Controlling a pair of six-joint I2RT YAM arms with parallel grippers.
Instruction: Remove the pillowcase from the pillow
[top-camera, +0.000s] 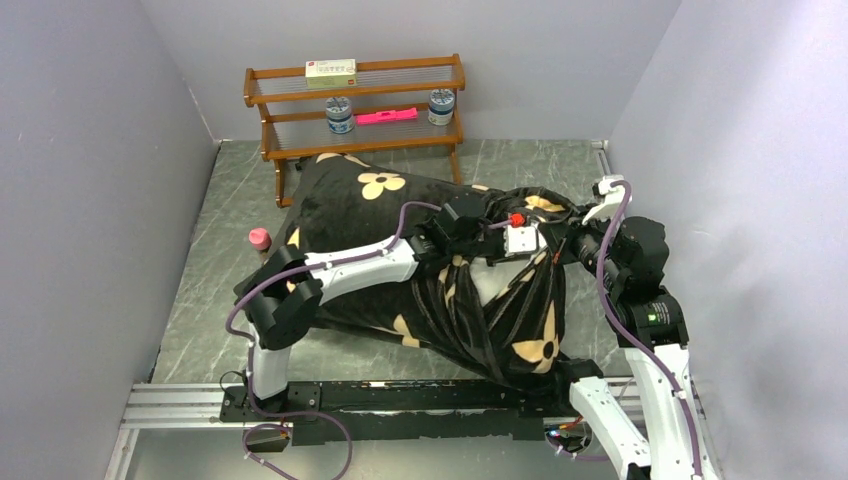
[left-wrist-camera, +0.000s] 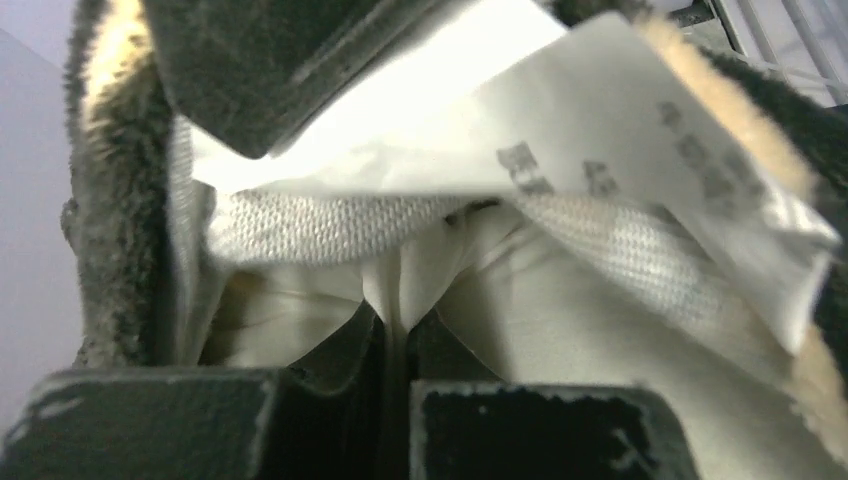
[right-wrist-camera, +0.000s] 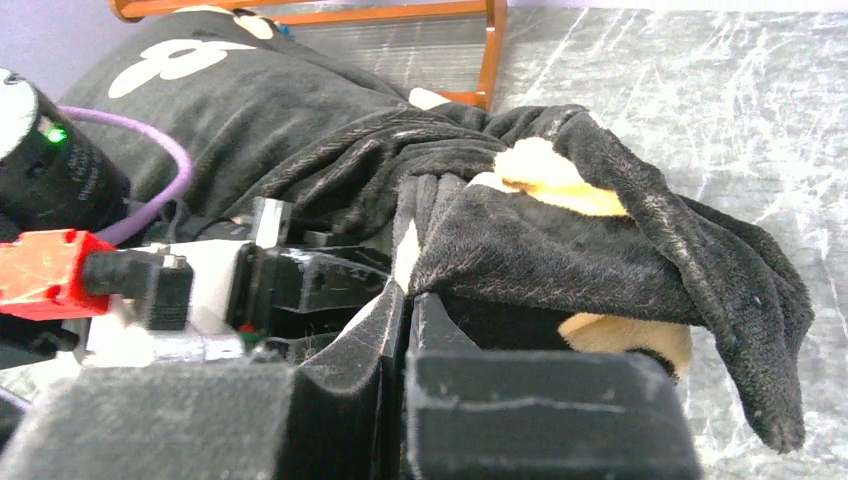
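The dark plush pillowcase (top-camera: 350, 210) with tan flowers covers most of the pillow, whose white body (left-wrist-camera: 560, 310) shows at the open right end. In the left wrist view, my left gripper is shut on white fabric inside the opening, beneath white labels (left-wrist-camera: 560, 120) and a dark plush rim. My right gripper is shut at the gathered pillowcase edge, with dark plush at its tips; from above it stands at the opening's right, just beside my left gripper.
A wooden rack (top-camera: 355, 92) with jars and a box stands at the back. Walls close in on both sides. A pink object (top-camera: 260, 238) sits at the left. Bare floor (top-camera: 210, 310) shows around the pillow.
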